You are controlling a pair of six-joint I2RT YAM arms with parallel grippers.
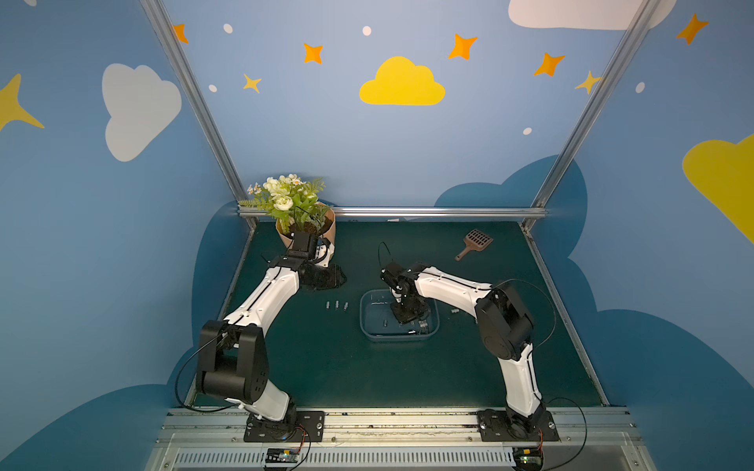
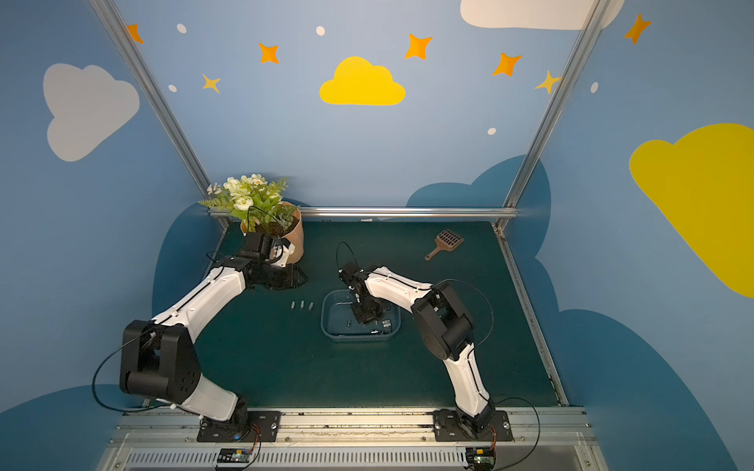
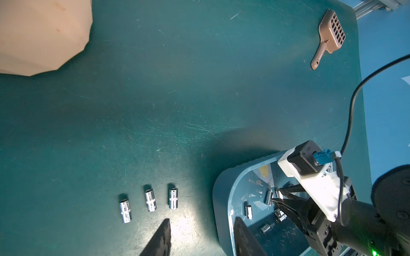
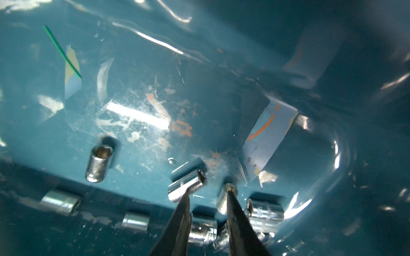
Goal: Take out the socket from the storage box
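Note:
The blue storage box (image 1: 369, 333) holds several chrome sockets (image 4: 98, 164). My right gripper is inside it, fingers apart among the sockets, with a small socket (image 4: 225, 199) by its right fingertip; whether it is gripped is not clear. Three sockets (image 3: 150, 199) lie in a row on the green table left of the box. My left gripper hangs open above the table between that row and the box, with nothing between its fingers.
A flower pot (image 1: 328, 227) stands at the back left behind my left arm. A brown slotted scoop (image 1: 476, 240) lies at the back right. The front of the table (image 1: 353, 376) is clear.

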